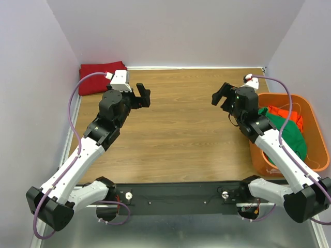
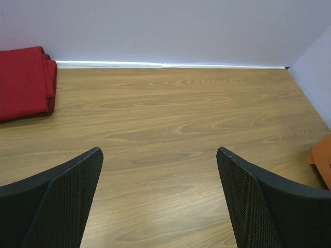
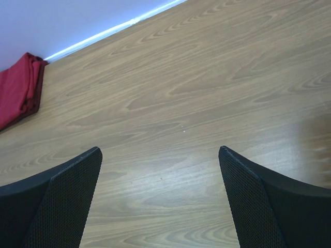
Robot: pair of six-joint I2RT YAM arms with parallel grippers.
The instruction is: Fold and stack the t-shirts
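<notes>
A folded red t-shirt stack (image 1: 101,70) lies at the back left of the wooden table; it also shows at the left edge of both wrist views. In an orange bin (image 1: 315,134) on the right are a crumpled green shirt (image 1: 292,137) and an orange-red one (image 1: 292,114), partly behind my right arm. My left gripper (image 1: 143,95) hangs open over the left part of the table, right of and below the red stack, with nothing between its fingers. My right gripper (image 1: 221,97) is open and empty, left of the bin.
The middle of the wooden table (image 1: 178,134) is bare. White-grey walls enclose it at the back and sides. The bin fills the right end of the table, its near part beneath my right arm.
</notes>
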